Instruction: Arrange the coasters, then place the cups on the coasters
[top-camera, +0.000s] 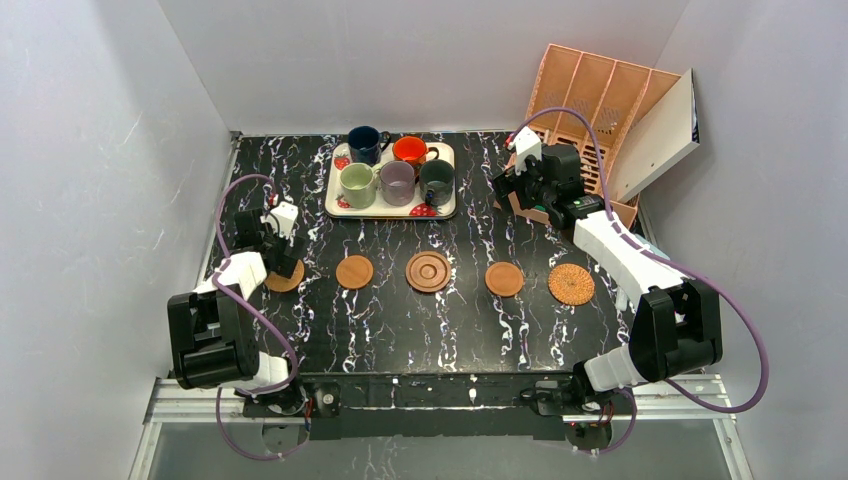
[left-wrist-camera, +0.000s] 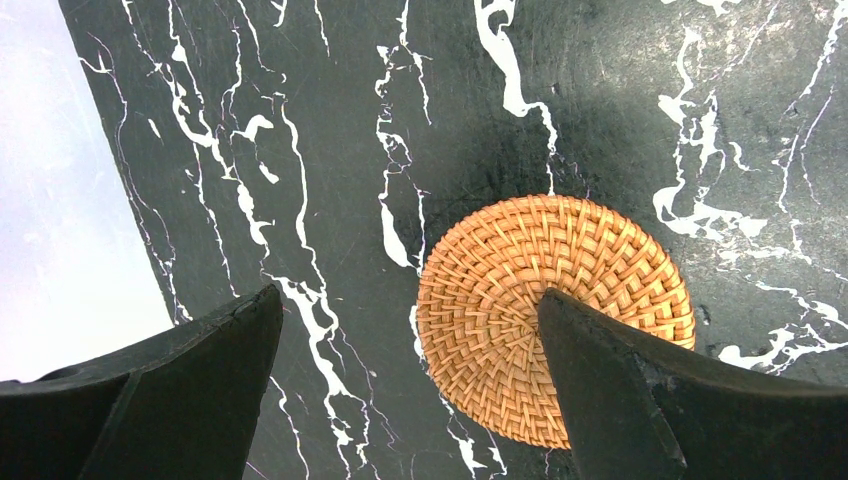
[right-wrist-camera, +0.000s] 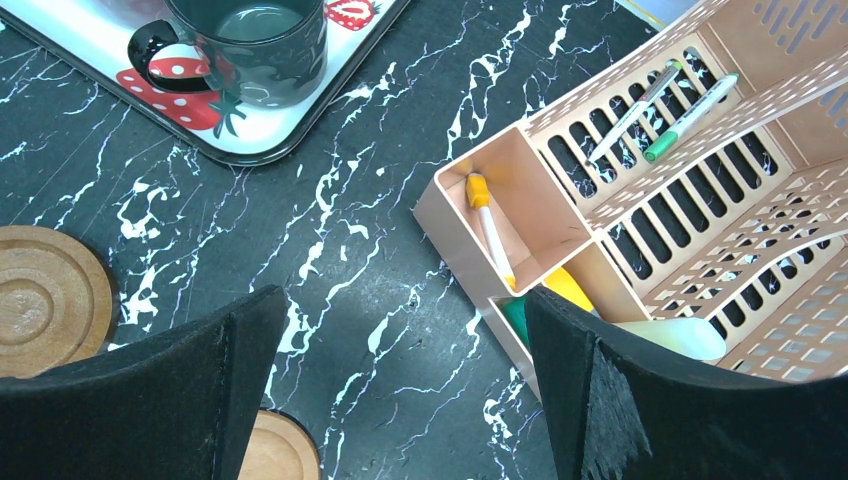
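Several cups stand on a tray at the back: a dark blue cup, an orange cup, a light green cup, a purple cup and a dark green cup. Coasters lie in a row in front, among them a large ringed one. Over the leftmost, a woven coaster, hangs my open left gripper; one finger hides part of the weave. My right gripper is also open, between the tray and the organizer, with nothing between its fingers.
A pink slatted organizer with markers inside stands at the back right, by the right gripper. A white panel leans there. Other coasters lie spread out; the counter between them and in front is bare.
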